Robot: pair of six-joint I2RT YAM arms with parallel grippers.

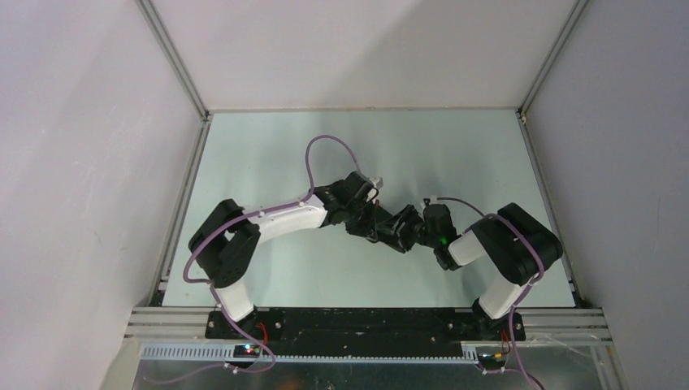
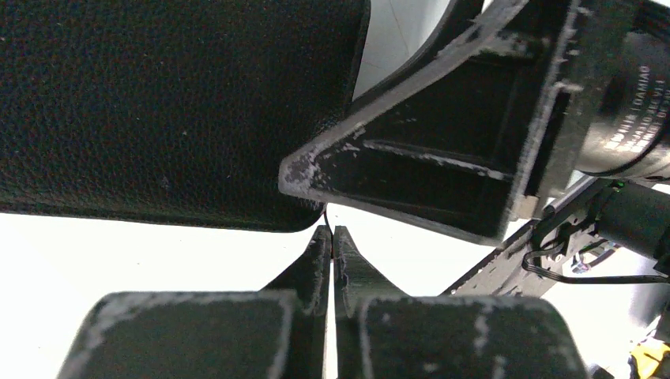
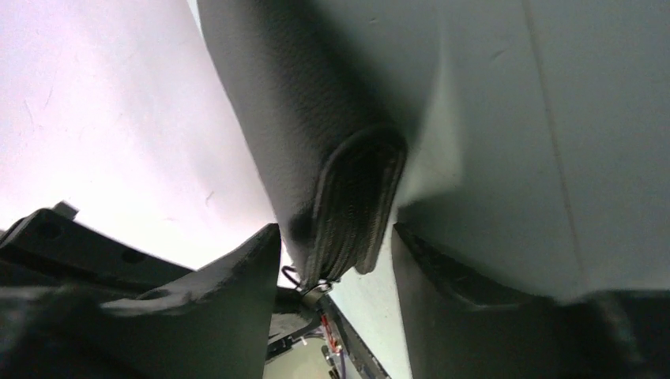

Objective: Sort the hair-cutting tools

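Observation:
A black textured case (image 2: 166,118) with a zipped edge is held up above the white table, mostly hidden by both grippers in the top view (image 1: 386,213). My left gripper is shut at the case's rounded corner, with a thin dark strand at its tips. My right gripper is part open, its fingertips on either side of the zipped end of the case (image 3: 292,118). The right gripper's dark housing fills the upper right of the left wrist view, over the case's corner. No separate hair cutting tool is visible.
The white table (image 1: 268,146) is clear around the two arms, with walls and metal rails at its back and sides. The two grippers are very close together near the middle.

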